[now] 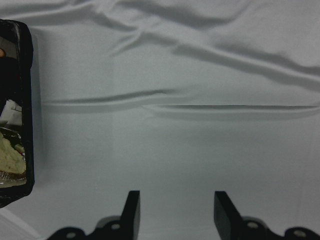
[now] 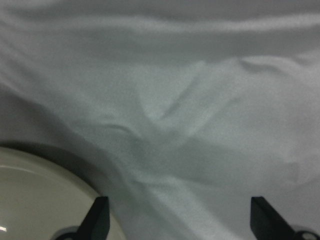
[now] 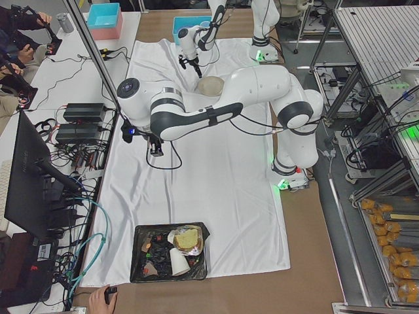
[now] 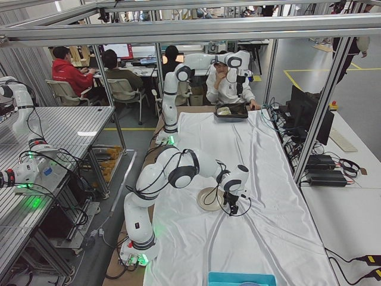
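Note:
My left gripper (image 3: 155,147) hangs open over the white cloth (image 3: 196,196), with nothing between its fingers. The black tray (image 3: 141,255) (image 1: 26,150) holds a yellowish foil-lined item (image 3: 188,238), a white cup-like object (image 3: 179,261) and scraps; it lies at the cloth's near end in the camera left view. My right gripper (image 4: 231,207) is open above the cloth beside a round cream plate (image 3: 211,86) (image 2: 40,195), whose rim sits low left in the right wrist view.
A blue bin (image 4: 241,277) stands beyond the right gripper's end of the cloth. Monitors, cables and black boxes (image 4: 324,177) crowd one long side. The cloth between plate and tray is clear. A person sits at the tray's end.

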